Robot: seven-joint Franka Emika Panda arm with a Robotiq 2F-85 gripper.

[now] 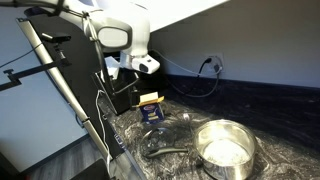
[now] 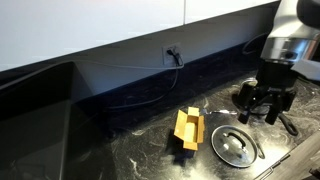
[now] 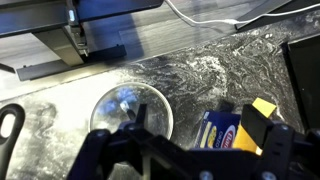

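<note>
My gripper is open over the counter, its two black fingers wide apart with nothing visible between them. In the wrist view, a round glass lid (image 3: 110, 105) lies flat, partly covered by the left finger. A blue and yellow box (image 3: 215, 130) with its flaps raised is partly hidden by the right finger. From the second exterior view, the box (image 2: 187, 132) stands upright beside the lid (image 2: 230, 150), and the gripper is above and to their right. A steel pot (image 1: 226, 153) sits at the front right in the first exterior view.
The pot's black handle (image 1: 165, 151) reaches left across the dark marbled counter (image 1: 285, 150). A white cable (image 3: 225, 19) crosses near the counter's edge. Plugs sit in a wall outlet (image 2: 171, 54). Behind the pot the counter is clear.
</note>
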